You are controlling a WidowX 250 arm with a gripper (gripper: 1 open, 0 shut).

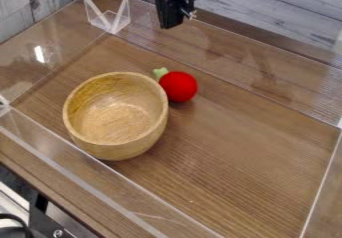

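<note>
A round red object (179,87) with a pale green top, looking like a toy tomato, lies on the wooden table just right and behind a large tan bowl (116,115), which is empty. My black gripper (170,22) is high at the top centre of the camera view, well behind and above the red object and apart from it. It looks shut, with nothing visible between its fingers.
The wooden table (247,152) is clear to the right and in front. Transparent plastic pieces stand at the left edge and back left. Pale wooden walls border the back.
</note>
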